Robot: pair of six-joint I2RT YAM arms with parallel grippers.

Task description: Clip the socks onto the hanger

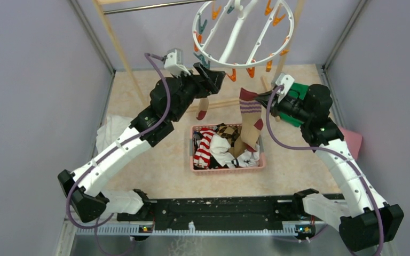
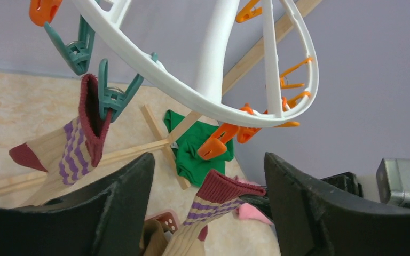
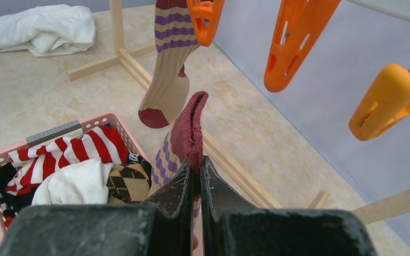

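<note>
A tan sock (image 2: pixel 77 144) with purple stripes and maroon cuff hangs by its cuff from a teal clip (image 2: pixel 116 95) on the white round hanger (image 2: pixel 184 96). Its mate, a matching sock (image 1: pixel 251 114), dangles from my right gripper, whose fingers are shut on the maroon cuff. My left gripper is open below the hanger rim, its fingers apart and nothing gripped. Seen between and beyond them are an orange clip (image 2: pixel 213 143) and the held sock's cuff. From above, the left gripper partly hides the clipped sock (image 1: pixel 202 109).
Below stands a pink basket (image 1: pixel 227 170) of mixed socks. More orange clips (image 3: pixel 299 42) hang close above the right gripper. A wooden stand (image 3: pixel 240 176), a white cloth (image 3: pixel 40 29) and a green cloth (image 1: pixel 293 109) are around it.
</note>
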